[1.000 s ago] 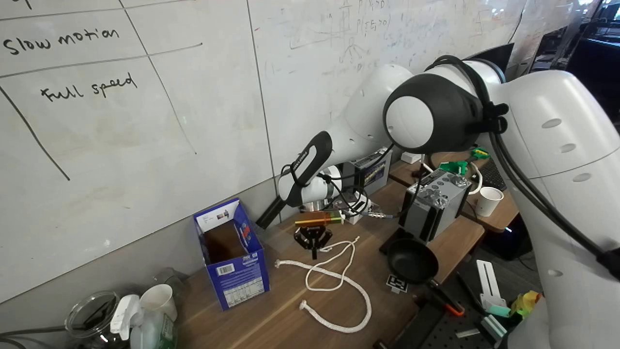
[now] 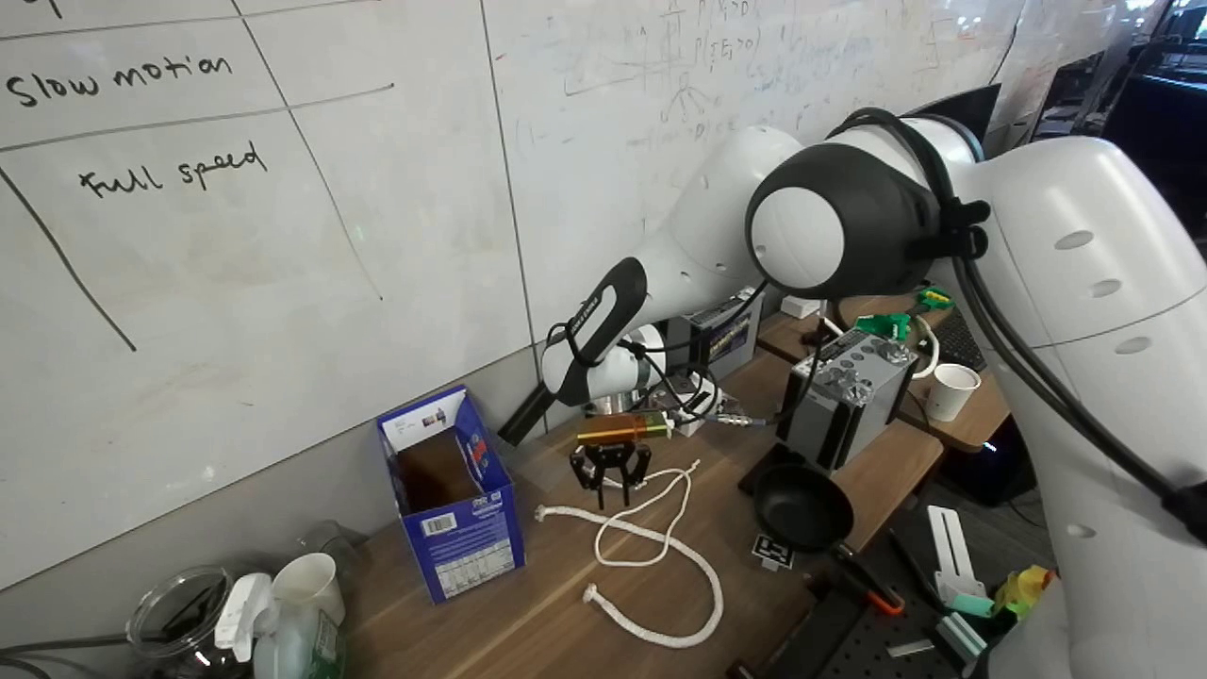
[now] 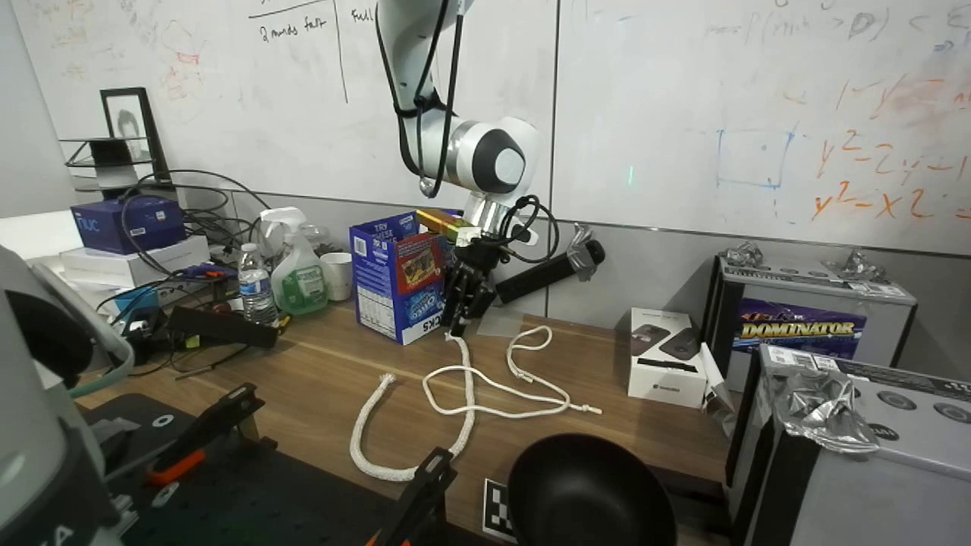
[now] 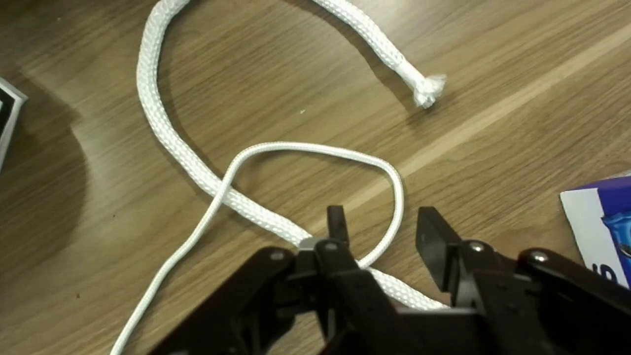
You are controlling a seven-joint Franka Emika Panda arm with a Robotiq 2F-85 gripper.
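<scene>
My gripper [image 2: 614,496] hangs over the table with its fingers part open. In the wrist view, bare table and pieces of both white ropes show below, between the black fingers; neither rope appears gripped. The thick braided rope [image 4: 151,77] curves across the wood in a hook shape with frayed ends. Looped over it lies the thin white rope [image 4: 275,146], crossing it in the wrist view. In exterior view 2, the gripper [image 3: 457,318] stands in front of the box, close above the thick rope's far end.
An open-topped blue box [image 2: 470,549] stands left of my gripper in exterior view 1. A black pan [image 2: 801,509] sits right of the ropes. Farther off are a spray bottle [image 3: 300,277], a white phone box [image 3: 667,368] and a grey battery [image 2: 843,396]. Wood in front of the blue box is clear.
The gripper's fingers were together a second ago and now stand apart. The arm has barely moved; ropes, box and pan lie as before.
</scene>
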